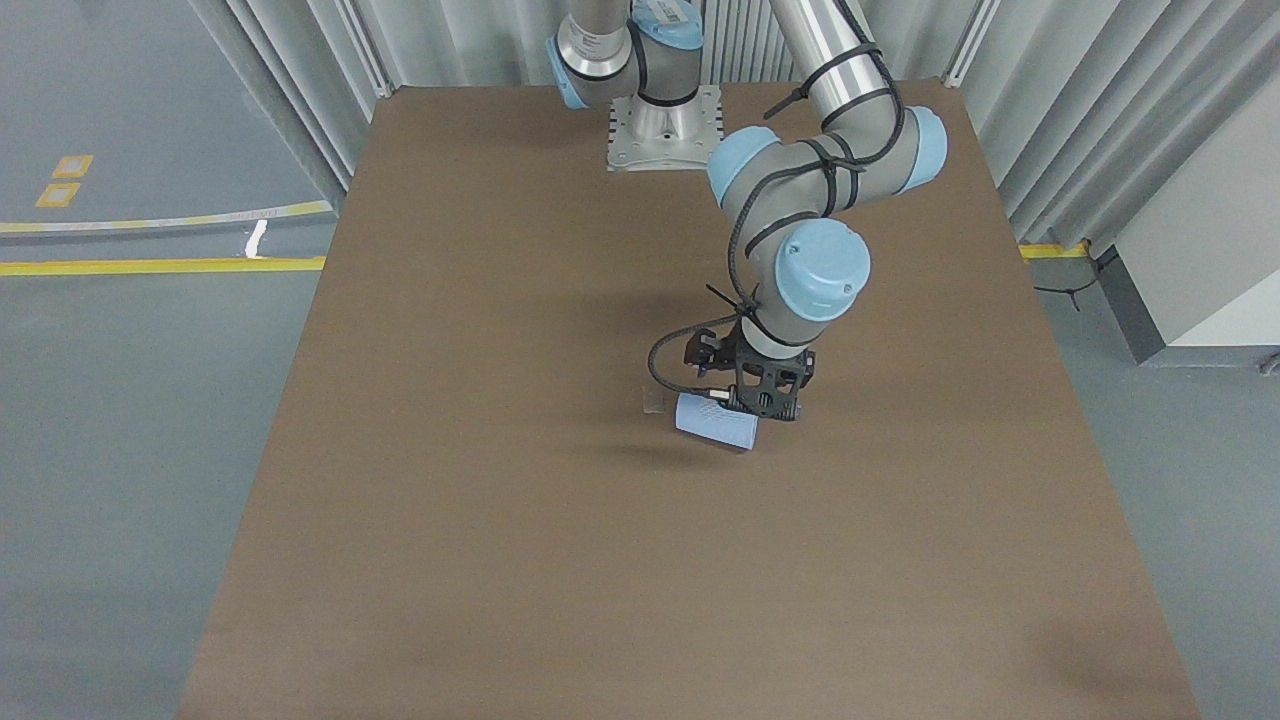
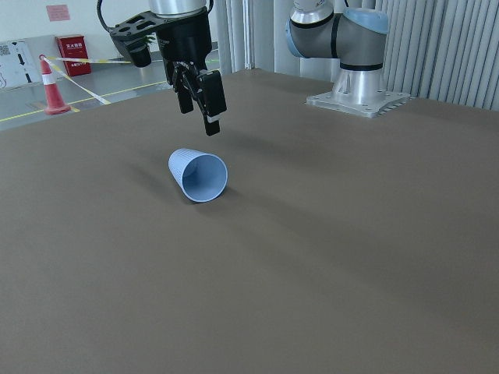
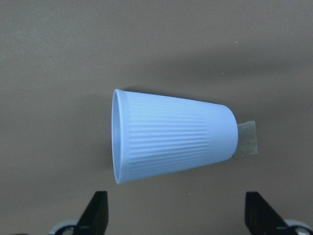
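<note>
A light blue ribbed cup (image 1: 716, 425) lies on its side on the brown table; the left view (image 2: 198, 175) shows its open mouth, and in the wrist view (image 3: 173, 134) the mouth faces left. My gripper hangs above and beside the cup, its two fingers wide apart at the bottom of the wrist view, nothing between them. In the front view it partly overlaps the cup. A small translucent patch (image 3: 246, 139) lies at the cup's base.
My own arm on its metal base plate (image 1: 666, 150) stands at the back of the table (image 1: 540, 540). The rest of the tabletop is clear.
</note>
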